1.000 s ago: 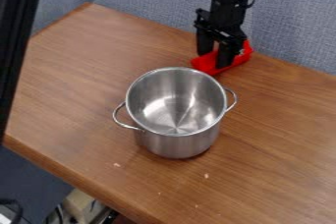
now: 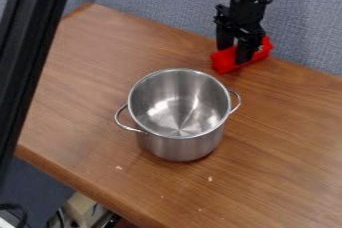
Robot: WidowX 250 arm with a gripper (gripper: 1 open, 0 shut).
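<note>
My black gripper [image 2: 238, 40] is at the back of the table, right over a red object [image 2: 227, 64] that lies near the wall, its fingers down at the object and partly covering it. Whether the fingers are closed on it is hard to make out. A steel pot [image 2: 179, 122] with two side handles stands in the middle front of the table, apart from the red object.
The wooden table [image 2: 80, 82] is clear left and right of the pot. A grey padded wall [image 2: 160, 7] runs behind it. A dark vertical post fills the left edge, with cables at the lower left.
My gripper and the red object have shifted a little to the right along the back of the table. The pot has stayed in place.
</note>
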